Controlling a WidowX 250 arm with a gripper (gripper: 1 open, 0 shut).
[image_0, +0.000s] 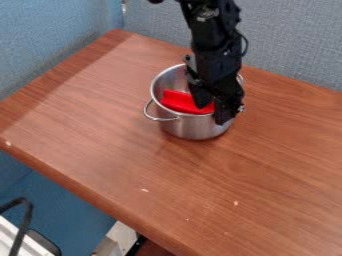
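Observation:
A steel pot (181, 125) with wire handles stands on the wooden table (94, 120). A red object (178, 100) lies inside it. My black gripper (214, 105) is lowered over the right part of the pot, at the red object's right end and partly hiding it. Whether its fingers grip anything cannot be seen clearly.
The table is bare around the pot, with free room to the left, front and right. Blue-grey padded walls rise behind and to the left. A cable and white equipment sit below the table's front left edge.

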